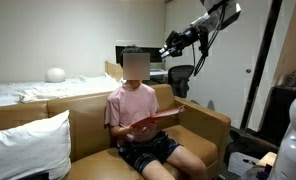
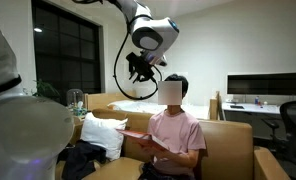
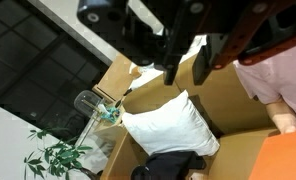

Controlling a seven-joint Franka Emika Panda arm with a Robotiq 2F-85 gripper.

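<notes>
High above the sofa, my gripper point(image 1: 167, 49) hangs in the air close to a seated person's head. Its dark fingers stand part open at the top of the wrist view, a narrow gap between the tips, and nothing shows in that gap. The person, in a pink shirt point(image 1: 136, 105) and dark patterned shorts, sits on the brown sofa point(image 1: 88, 125) holding a red book or folder point(image 1: 156, 120). Part of an orange-red surface point(image 3: 280, 158) fills the lower right of the wrist view.
A white pillow point(image 3: 172, 132) leans on the sofa, with dark cloth point(image 3: 168, 165) beside it. Behind stand a white-covered surface point(image 1: 48, 92), a monitor point(image 2: 254, 84) and an office chair point(image 1: 180, 80). Open air surrounds the gripper.
</notes>
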